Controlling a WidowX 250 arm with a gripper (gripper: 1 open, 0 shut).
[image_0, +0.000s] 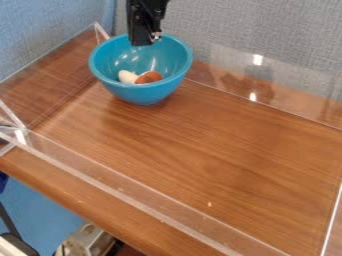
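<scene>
A blue bowl (139, 91) sits at the back left of the wooden table. In it lie a pale, cream-coloured item (127, 77) and an orange-brown round item (150, 78). My black gripper (144, 36) hangs over the back part of the bowl, above both items, with its upper part out of the frame. It looks shut, and I see nothing held in it, though the fingertips are small and dark.
Clear low walls border the table, and grey textured panels stand behind and to the left. The middle and right of the table are bare. A metal fixture (83, 240) shows below the front left edge.
</scene>
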